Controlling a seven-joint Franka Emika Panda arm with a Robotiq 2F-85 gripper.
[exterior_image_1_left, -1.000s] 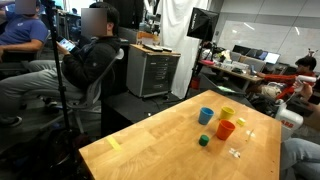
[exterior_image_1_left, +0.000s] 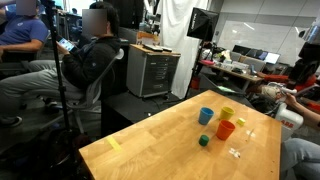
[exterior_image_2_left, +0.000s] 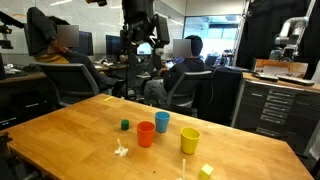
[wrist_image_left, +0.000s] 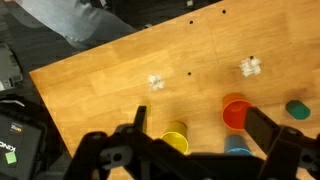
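My gripper is open and high above the table, with nothing between its fingers. In the wrist view a red cup (wrist_image_left: 236, 111) lies near the right finger, with a blue cup (wrist_image_left: 237, 143) just below it, partly covered. Between the fingers' outlines, well below them, is a yellow cup (wrist_image_left: 175, 136). A small green object (wrist_image_left: 297, 109) sits by the right edge. The second exterior view has the red cup (exterior_image_2_left: 146, 133), blue cup (exterior_image_2_left: 161, 121) and yellow cup (exterior_image_2_left: 190, 140) standing apart on the wood, and the gripper overhead.
Small pale pieces (wrist_image_left: 250, 66), each with a thin prong sticking up, sit on the table. A small yellow object (exterior_image_2_left: 206, 172) rests near the yellow cup. Much of the wooden table (exterior_image_1_left: 150, 145) is bare. Seated people and chairs are beyond it.
At the right edge of the first exterior view, the arm has risen and come further into sight. The cups and the green object have kept their places.
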